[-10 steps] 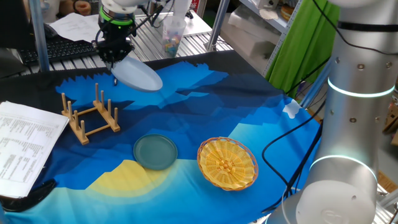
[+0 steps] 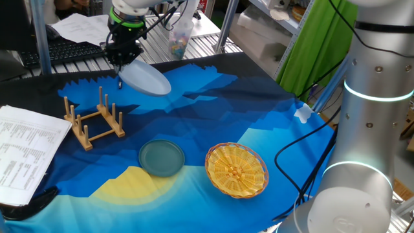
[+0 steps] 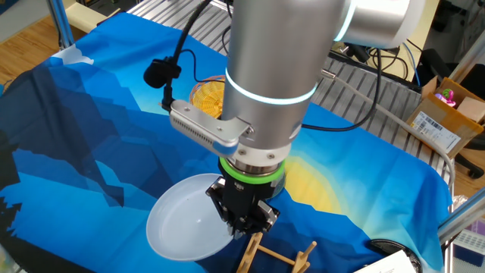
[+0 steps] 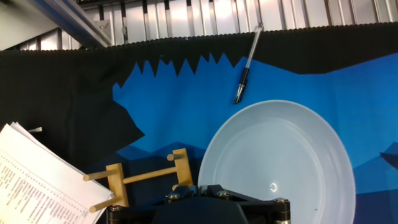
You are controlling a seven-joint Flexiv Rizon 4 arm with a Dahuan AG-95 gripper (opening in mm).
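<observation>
A white plate (image 2: 145,78) hangs tilted above the far side of the table, with my gripper (image 2: 121,64) shut on its rim. In the wrist view the plate (image 4: 280,165) fills the lower right, its left edge meeting the gripper. Exterior view 2 has the plate (image 3: 186,220) beside the gripper's tips; the exact contact is hard to make out there. On the cloth, left of centre, stands a wooden peg rack (image 2: 94,120), its slots empty. A dark green plate (image 2: 162,158) lies flat near the middle.
A round woven basket (image 2: 237,170) sits right of the green plate. Printed papers (image 2: 29,152) cover the left edge. A pen (image 4: 247,68) lies near the far edge beyond the white plate. Bare cloth (image 2: 220,110) stretches across the right of the table.
Over the last second my gripper and the white plate have shifted slightly right in exterior view 1. They are nearly where they were about a second ago. The rack, green plate and basket are unmoved.
</observation>
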